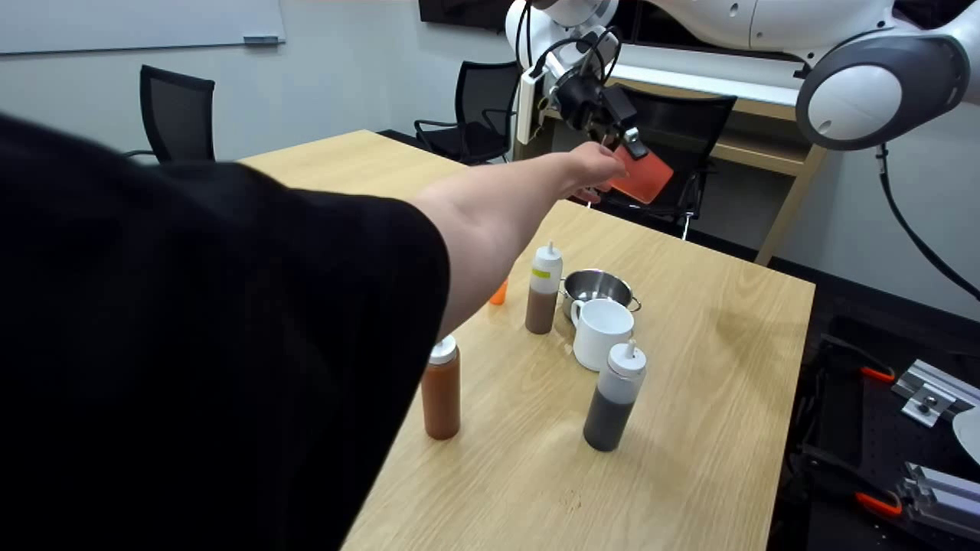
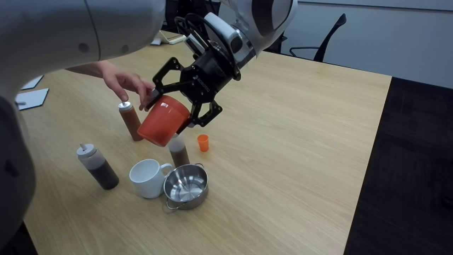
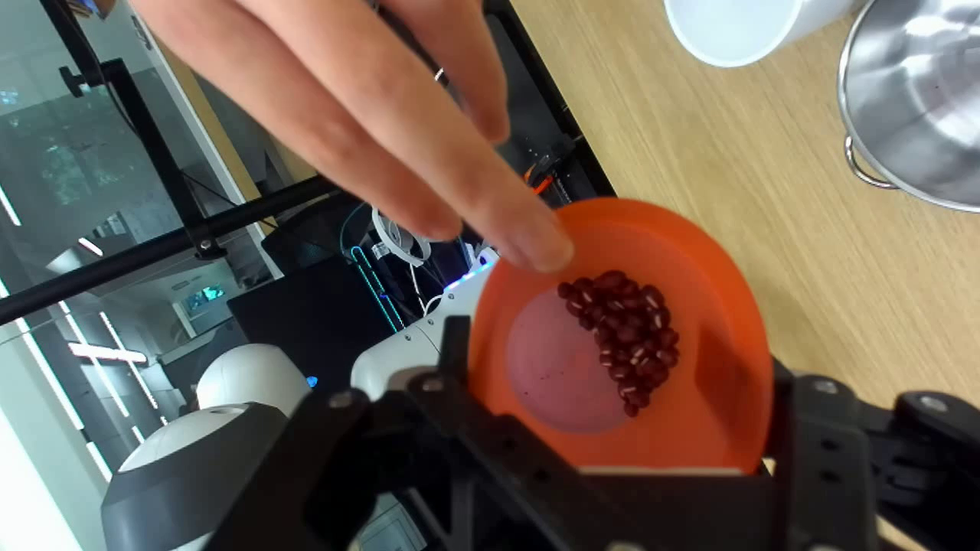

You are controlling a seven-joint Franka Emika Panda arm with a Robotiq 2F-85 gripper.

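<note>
My gripper (image 2: 172,108) is shut on an orange-red cup (image 2: 163,121), held tilted in the air above the table. Dark red beans (image 3: 629,335) lie inside the cup, heaped to one side of its bottom, as the wrist view shows. A person's hand (image 2: 127,85) reaches in at the gripper; in the wrist view a fingertip (image 3: 542,243) is at the cup's rim. Below stand a steel pot (image 2: 187,187) with two handles and a white mug (image 2: 148,178), close together.
Squeeze bottles stand around the mug: a dark one (image 1: 613,399), a red-brown one (image 1: 442,395) and a brown one (image 1: 543,294). A small orange cup (image 2: 203,142) stands near the brown bottle. In exterior view 2, the table's right side is clear.
</note>
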